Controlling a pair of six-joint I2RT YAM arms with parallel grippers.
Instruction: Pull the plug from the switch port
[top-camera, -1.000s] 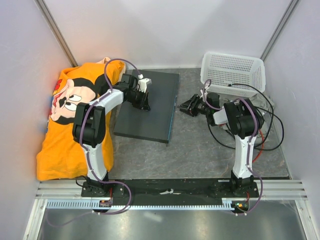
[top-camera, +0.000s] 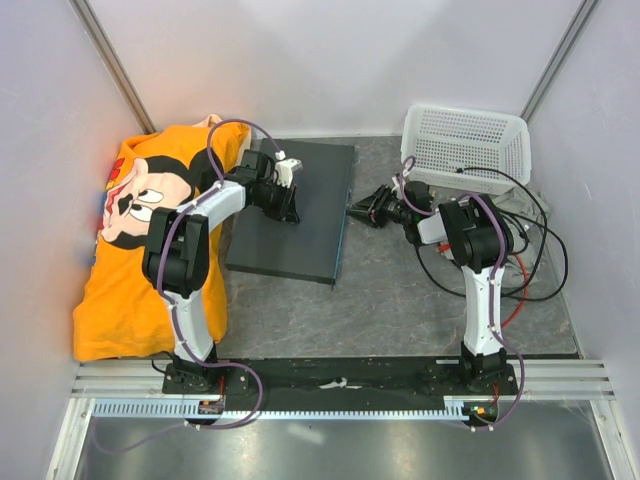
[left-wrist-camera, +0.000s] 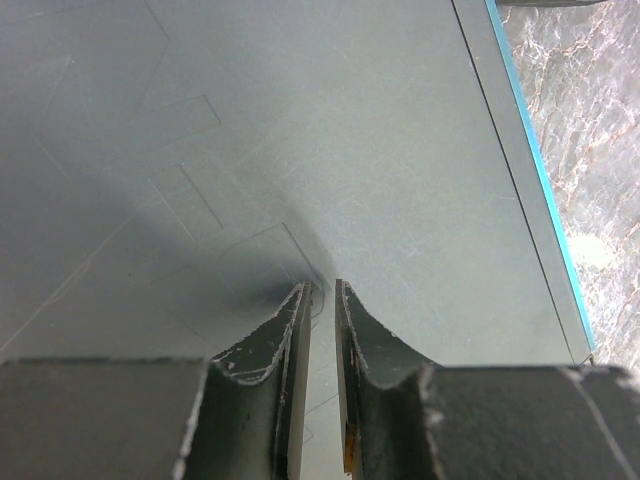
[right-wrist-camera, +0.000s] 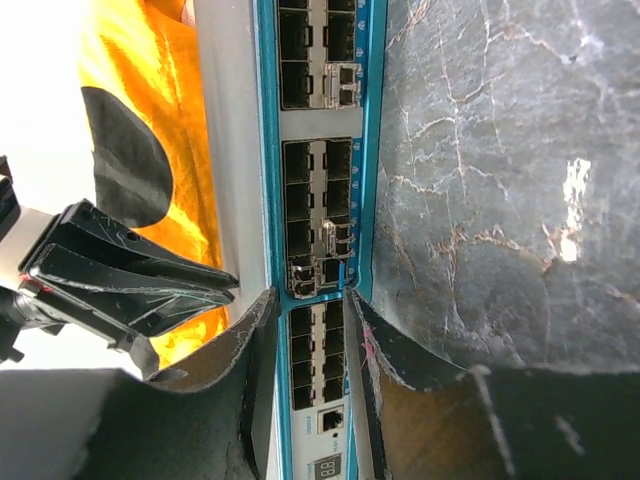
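The dark switch (top-camera: 285, 250) lies flat mid-floor, its port side facing right. In the right wrist view its front shows rows of ports, a few metal modules (right-wrist-camera: 335, 238) and a small thin blue tab (right-wrist-camera: 340, 275). My right gripper is right at that front, fingertips slightly apart at the lower middle modules; whether anything is between them is unclear. My left gripper is over the switch's top surface (left-wrist-camera: 420, 180), pointing down, fingers part open with a narrow gap, nothing visible between them.
An orange cartoon cloth (top-camera: 110, 300) covers the left side. A white basket (top-camera: 466, 125) stands at the back right, with loose black and red cables (top-camera: 545, 295) below it. Bare floor lies in front of the switch.
Over the last second my right gripper has moved left up to the switch's port side, and the switch has shifted very slightly left. My left arm looks almost unchanged.
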